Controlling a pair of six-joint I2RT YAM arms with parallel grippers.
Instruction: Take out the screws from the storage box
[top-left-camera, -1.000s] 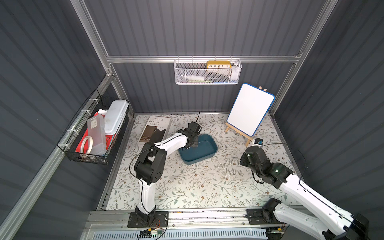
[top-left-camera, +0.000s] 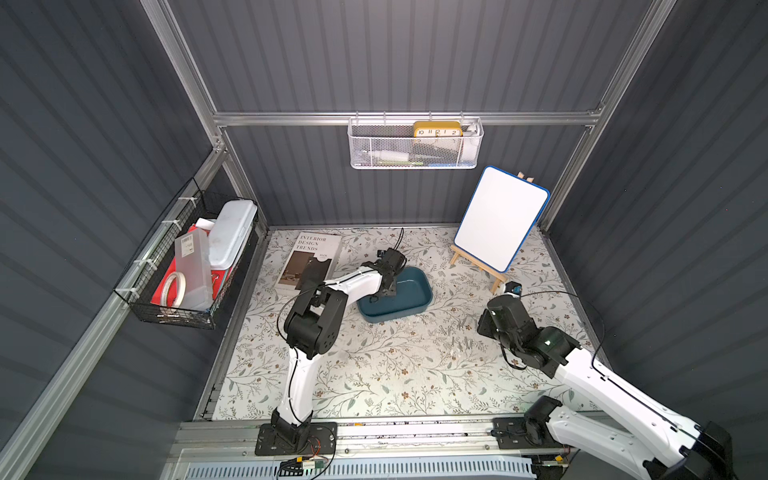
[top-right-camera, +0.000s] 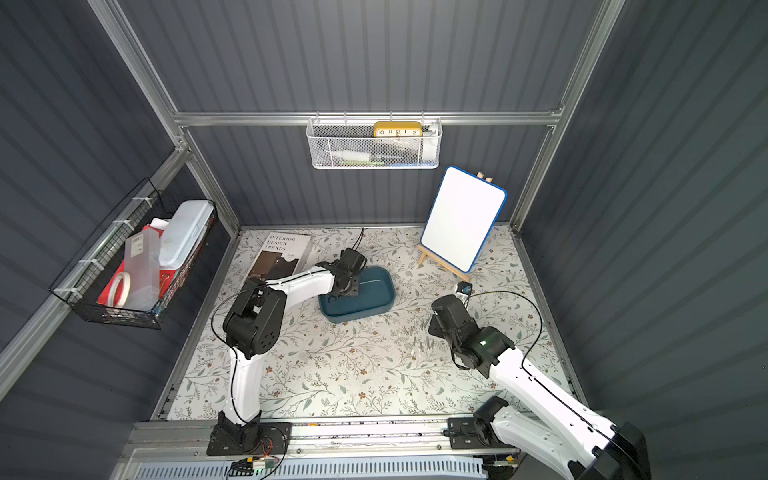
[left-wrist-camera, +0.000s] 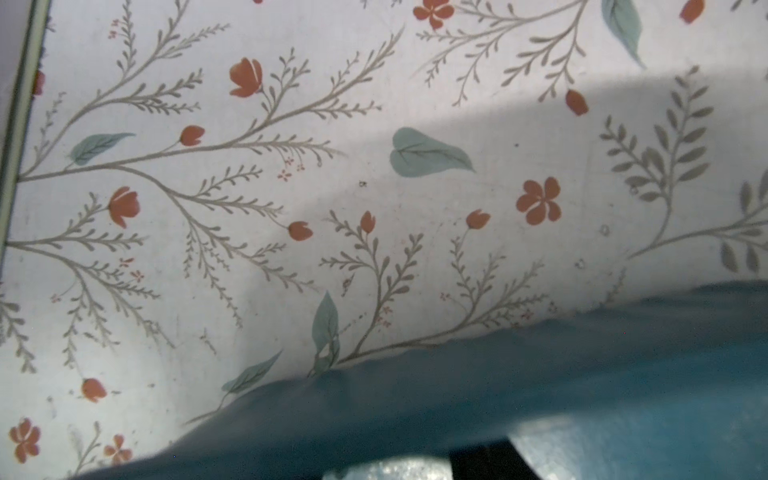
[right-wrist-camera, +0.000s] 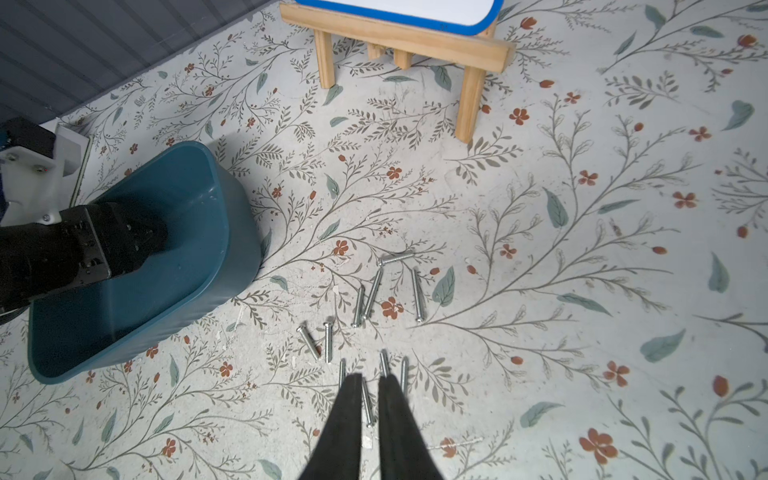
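Note:
A teal storage box stands on the floral table. My left gripper is down inside the box's left part; in the left wrist view the box wall fills the lower edge and hides most of the fingers. Several silver screws lie loose on the table right of the box, in two loose groups. In the right wrist view my right gripper is over the nearer screws, its blurred fingers close together; whether anything is between them I cannot tell. The box's bottom under the left gripper is hidden.
A book lies behind the left arm. A whiteboard on a wooden easel stands at the back right. Baskets hang on the back and left walls. The front middle of the table is mostly clear.
The left gripper has moved slightly right and down, and the box has shifted slightly. The right arm has moved a little down.

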